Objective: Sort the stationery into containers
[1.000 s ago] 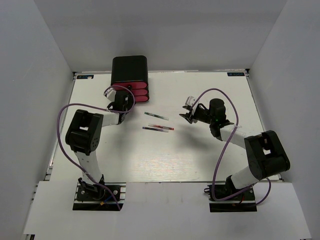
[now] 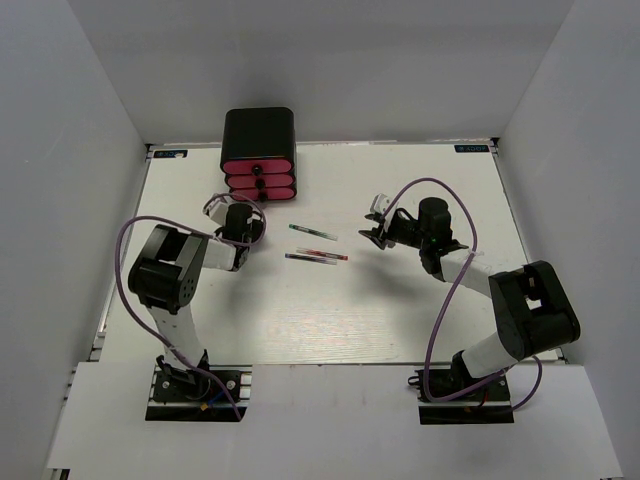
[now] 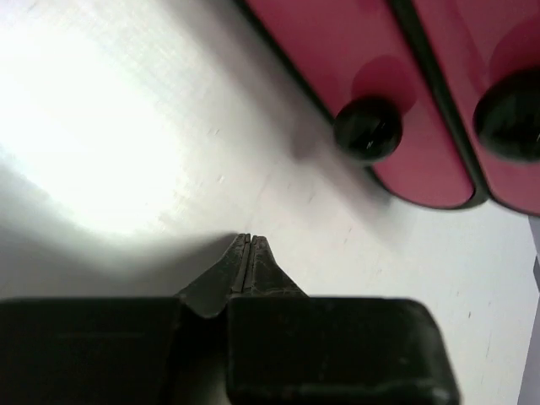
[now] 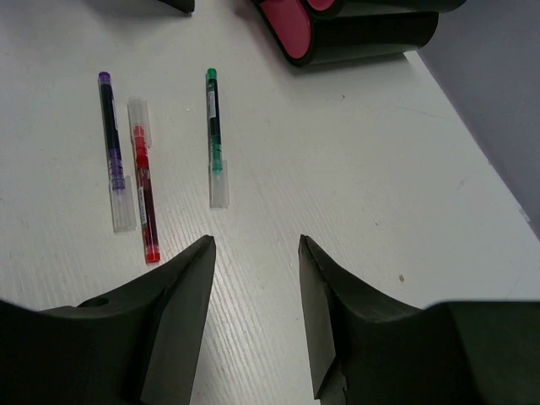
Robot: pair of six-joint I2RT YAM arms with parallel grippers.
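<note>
A black storage box point(image 2: 257, 135) with pink drawers and dark knobs stands at the back left. In the left wrist view its lower drawer knob point(image 3: 368, 128) is above my left gripper, whose fingertips meet; nothing shows between them. Three pens lie mid-table: green point(image 4: 214, 126), red point(image 4: 145, 202) and purple point(image 4: 113, 139), all with clear caps. My right gripper stands open to the right of the pens, above the table, with nothing between its fingers.
The table point(image 2: 300, 310) is clear at the front and to the right of the pens around the right arm. Grey walls border it at the back and sides.
My left gripper has drawn back from the box, down and to the left in the top view. The right arm and pens look unmoved.
</note>
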